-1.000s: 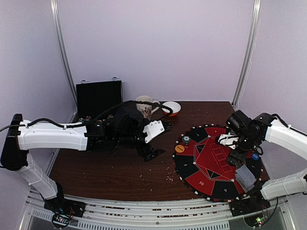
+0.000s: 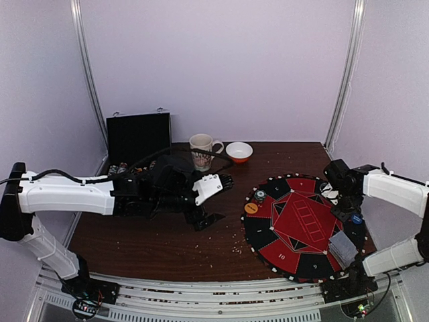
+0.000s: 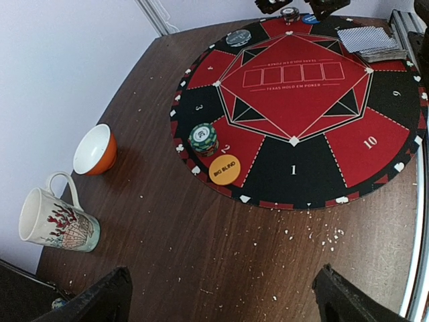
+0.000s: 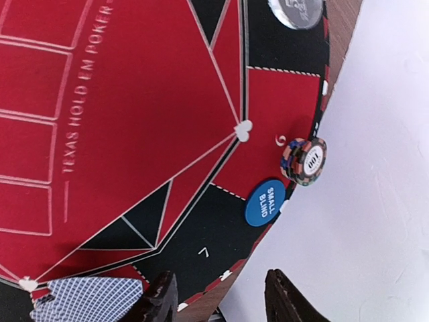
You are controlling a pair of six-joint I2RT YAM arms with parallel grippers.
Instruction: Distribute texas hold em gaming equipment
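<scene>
The round red and black poker mat (image 2: 303,218) lies at the right of the table. A green chip stack (image 3: 203,139) and the orange Big Blind disc (image 3: 224,170) rest on its section 2. In the right wrist view, a chip stack marked 100 (image 4: 305,161) stands beside the blue Small Blind disc (image 4: 265,202). A silver disc (image 4: 298,10) lies farther along the rim. The card deck (image 2: 342,248) sits at the mat's front right. Over the mat's right side, my right gripper is open and empty. My left gripper, open and empty, hangs above bare table.
An open black case (image 2: 139,139) with chips stands at the back left, partly behind my left arm. A patterned mug (image 2: 201,151) and an orange bowl (image 2: 239,151) are at the back. Small pale specks dot the table left of the mat. The front middle is free.
My right gripper has shifted right across the mat, toward the Small Blind side. My left gripper has drawn back slightly to the left. The mat's items look unmoved.
</scene>
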